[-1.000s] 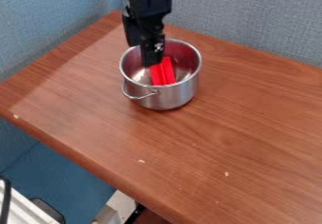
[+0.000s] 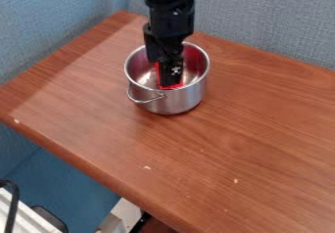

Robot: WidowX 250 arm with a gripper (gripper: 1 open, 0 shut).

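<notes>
A steel pot (image 2: pixel 167 98) with a wire handle stands on the wooden table near its left side. A red object (image 2: pixel 174 84) lies inside it, mostly hidden. My black gripper (image 2: pixel 169 72) reaches down into the pot from above, over the red object. Its fingertips are partly hidden against the dark body, and whether they touch the object is unclear.
The wooden table (image 2: pixel 249 159) is bare to the right and front. Blue-grey padded walls stand behind and to the left. Beyond the front-left edge, a white item with a black cable lies lower down.
The gripper has moved right and down, deeper into the pot, covering more of the red object. The pot stands in the same place.
</notes>
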